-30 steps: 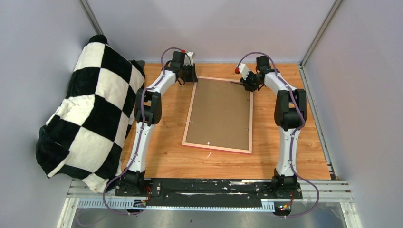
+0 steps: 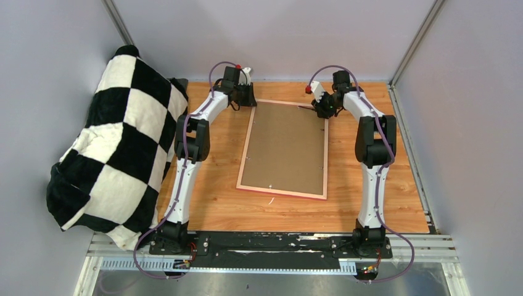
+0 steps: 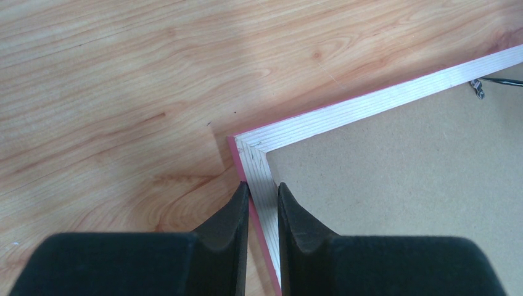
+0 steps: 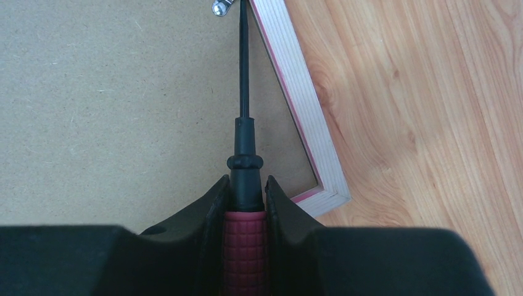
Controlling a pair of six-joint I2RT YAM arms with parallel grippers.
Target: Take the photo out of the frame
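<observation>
The picture frame (image 2: 326, 160) lies back side up on the wooden table, its brown backing board (image 2: 282, 151) facing me. My left gripper is shut on the frame's side strip near the back-left corner. My right gripper is shut on a screwdriver (image 4: 245, 160) with a red-and-black handle. The screwdriver's thin shaft lies over the board toward a small metal tab (image 4: 221, 7) at the inner edge of the frame's back strip. The same tab (image 3: 477, 87) and the tip show in the left wrist view. The photo itself is not visible.
A black-and-white checked cushion (image 2: 117, 148) fills the left side beside the table. Bare table (image 2: 401, 197) surrounds the frame on the sides and front. Walls stand at the back and right, with little table behind the frame. Small tabs sit along the frame's other inner edges.
The right arm has shifted very slightly in the top view. The left arm and the frame look unchanged.
</observation>
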